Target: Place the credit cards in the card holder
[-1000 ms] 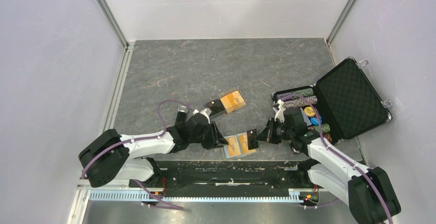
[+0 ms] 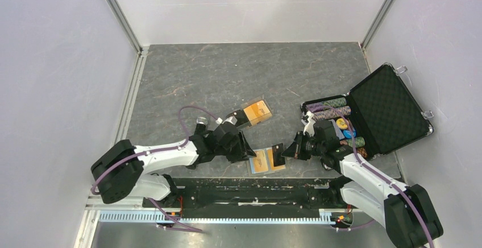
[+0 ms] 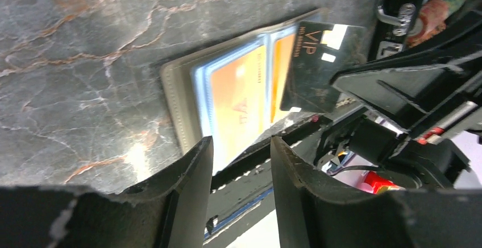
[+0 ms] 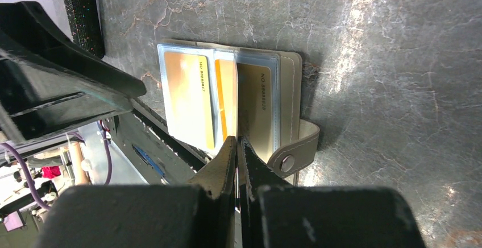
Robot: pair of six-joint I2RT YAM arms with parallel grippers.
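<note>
The open card holder (image 2: 251, 172) lies flat near the table's front edge, its clear sleeves showing golden-orange cards (image 3: 239, 94). A black VIP card (image 3: 321, 66) stands tilted up over the holder's right part. My right gripper is shut on this card, which appears edge-on as a thin line in the right wrist view. Whether its lower edge sits inside a sleeve cannot be told. At the holder's left side, my left gripper is part open, a sleeve corner showing beyond the gap between its fingers; contact is unclear.
Behind the left gripper lies a clear box (image 2: 258, 111) with an orange and a black card. An open black case (image 2: 389, 111) of poker chips stands at the right. The back of the grey table (image 2: 227, 69) is clear.
My left gripper has shifted slightly to the right, back and up, and the holder sits a little further right. The right gripper and the black card look nearly still.
</note>
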